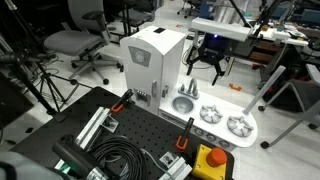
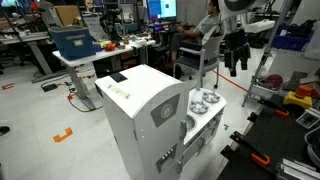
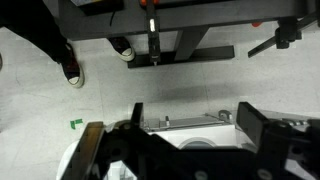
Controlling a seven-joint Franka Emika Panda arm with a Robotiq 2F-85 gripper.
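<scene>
My gripper hangs over the white toy kitchen unit, its fingers apart and nothing visible between them. In the second exterior view the gripper is well above the counter. The wrist view shows its dark fingers spread wide near the bottom, over floor and the unit's edge. The unit has a tall white cabinet, a round sink with a grey faucet, and two burners, one of them the right burner. The cabinet stands upright with its door closed.
A black table with a coiled black cable and orange-handled clamps lies before the unit. A yellow box with a red button sits at its corner. Office chairs stand behind. Bare floor is beside the cabinet.
</scene>
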